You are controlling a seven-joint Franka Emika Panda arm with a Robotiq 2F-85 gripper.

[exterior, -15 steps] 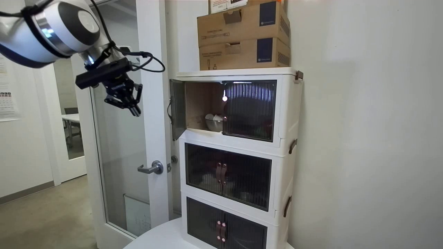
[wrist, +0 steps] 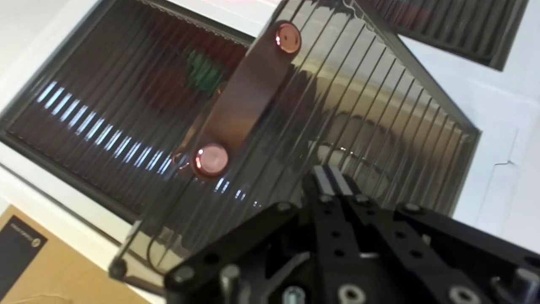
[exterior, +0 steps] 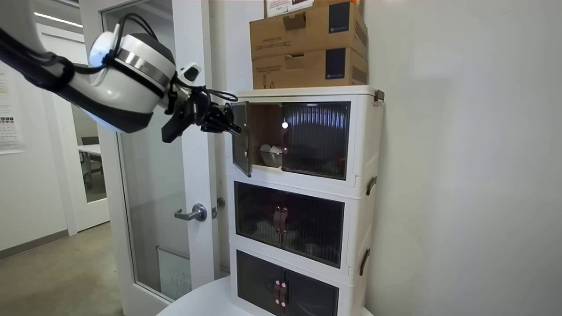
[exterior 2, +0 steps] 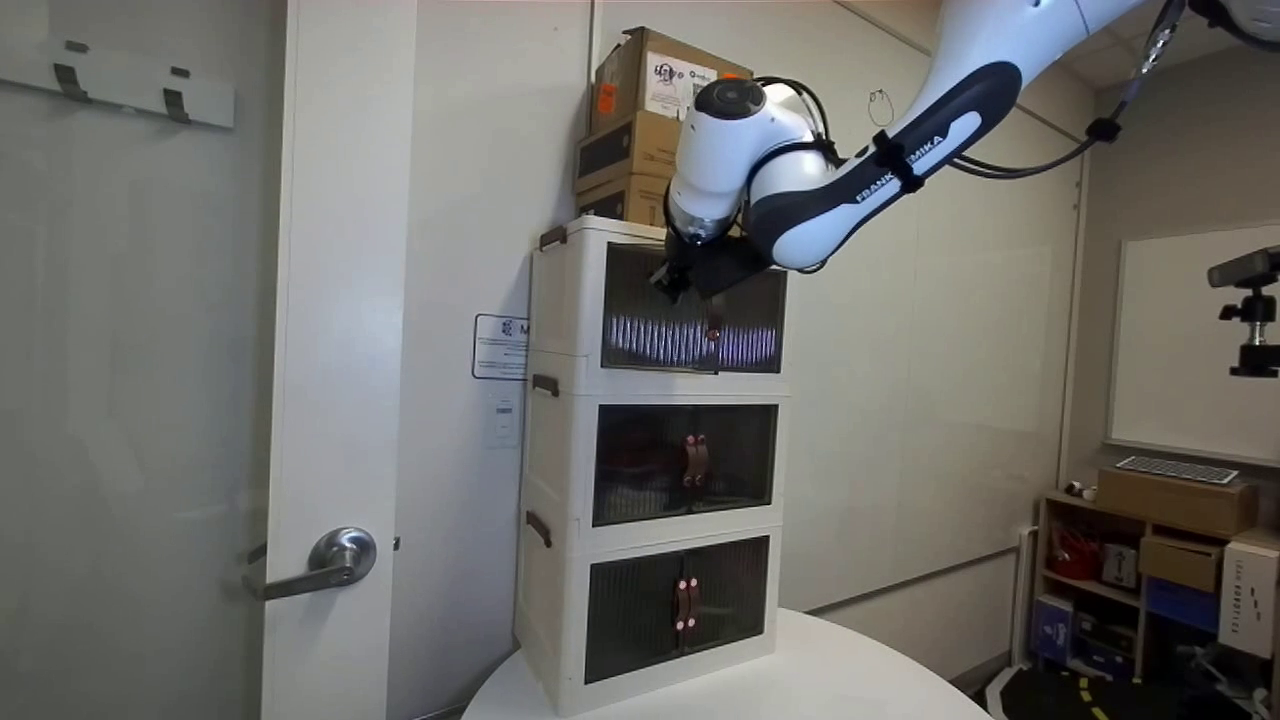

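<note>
My gripper [exterior: 238,131] is shut, with nothing showing between its fingertips. It is at the outer face of the top cabinet's left door [exterior: 241,139], which stands partly open. In the wrist view the fingertips lie over the ribbed door panel [wrist: 405,116]; I cannot tell for sure whether they touch it. The door's brown strap handle [wrist: 243,99] is up and to the left of the fingertips there. A bowl with pale things [exterior: 271,156] sits inside, behind the opening. The right-hand top door [exterior: 317,139] is closed.
Two more cabinet tiers, middle [exterior: 290,221] and lower [exterior: 287,284], have closed doors. Cardboard boxes [exterior: 305,44] are stacked on top. A glass room door [exterior: 158,174] is to the left. The white round table [exterior 2: 858,672] carries the cabinet.
My gripper has moved right, up to the top left door, and the wrist has turned. That door has swung inward, from wide open to a narrower opening.
</note>
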